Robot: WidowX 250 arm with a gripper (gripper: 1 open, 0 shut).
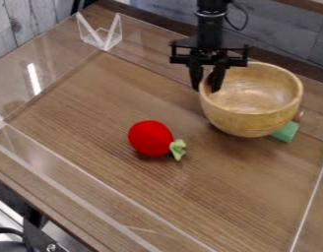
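Observation:
The black gripper [204, 71] is at the top centre, shut on the near-left rim of a large wooden bowl [251, 103], which it holds tilted. A green object [286, 131] lies partly hidden behind the bowl's lower right. A red strawberry-like object [150, 138] with a pale green top lies on the table at centre left.
A clear, angular rack or holder [101, 30] stands at the upper left. The wooden table [86, 197] is otherwise bare across its left and lower areas. A dark cable or part shows at the bottom left corner.

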